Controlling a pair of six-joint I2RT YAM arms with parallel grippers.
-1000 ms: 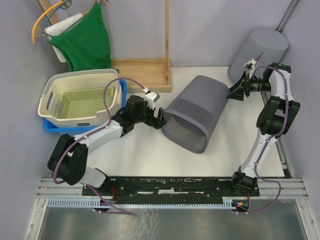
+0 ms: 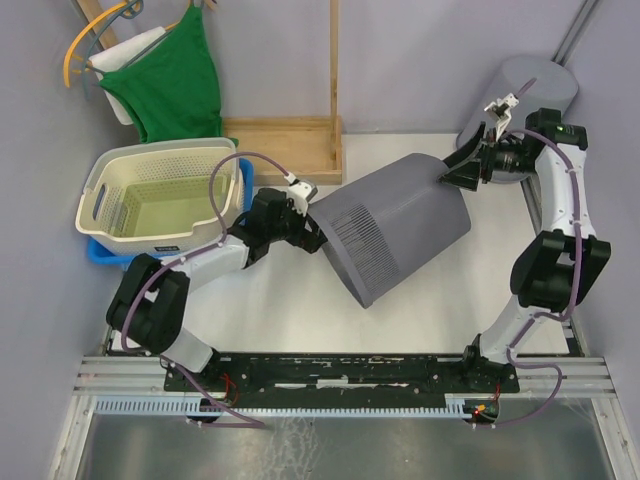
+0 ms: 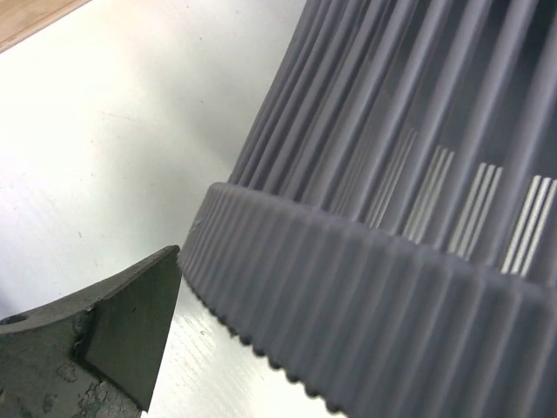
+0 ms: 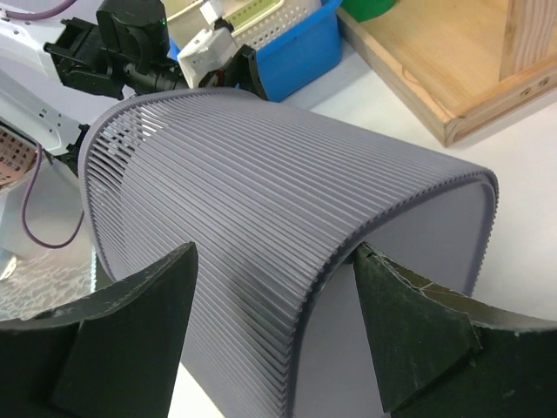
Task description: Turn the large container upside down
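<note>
The large grey container [image 2: 415,225] lies tilted on its side across the middle of the table, slanting from back right to front left. A slotted patch [image 2: 365,245] on its side faces up near its left end. My left gripper [image 2: 314,234] is open at that end's back corner; in the left wrist view one finger [image 3: 130,335] shows beside the ribbed rim [image 3: 348,279], the other being hidden. At the other end my right gripper [image 2: 462,165] stands open, and in the right wrist view the container's edge [image 4: 335,252] runs between its spread fingers.
A cream basket [image 2: 160,235] in a blue tub [image 2: 105,252] stands on the left, and a wooden frame [image 2: 285,150] is at the back. Behind the right arm is a grey bin [image 2: 525,85]. Bare table [image 2: 260,320] lies in front of the container.
The container has swung, its left-end mouth shifting left and turning out of sight from above, its right end spreading rightward. My right gripper moved slightly back and left; the left one barely shifted.
</note>
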